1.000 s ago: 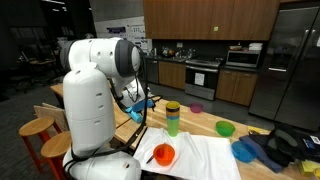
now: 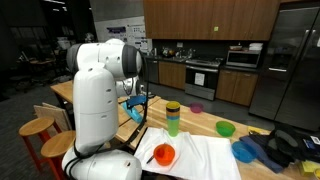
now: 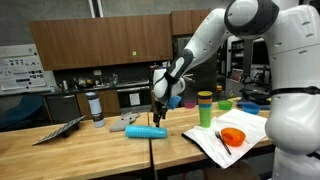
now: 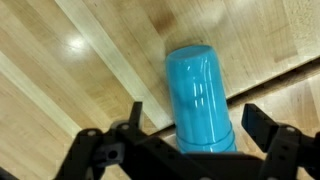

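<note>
A blue cup-like cylinder [image 3: 145,131] lies on its side on the wooden table. In the wrist view the blue cylinder [image 4: 200,95] runs down between the two fingers, its narrow end toward the top and its ridged end low in the frame. My gripper is open, with a gap on either side of the cylinder; contact does not show. Exterior view 2 has the gripper [image 3: 158,117] pointing down, just above and behind the cylinder's right end. From the other side, the arm partly hides the blue cylinder [image 2: 134,113] and the gripper [image 2: 139,102].
A tall yellow, green and blue cup stack [image 2: 173,118] stands right of the gripper. Beyond it are an orange bowl [image 2: 164,155] on a white cloth [image 2: 205,155], a green bowl [image 2: 226,128] and a blue bowl [image 2: 243,152]. The table's left part [image 3: 60,148] is largely clear.
The arm's outer links and gripper have shifted slightly near the blue cylinder. Nothing on the table has visibly moved.
</note>
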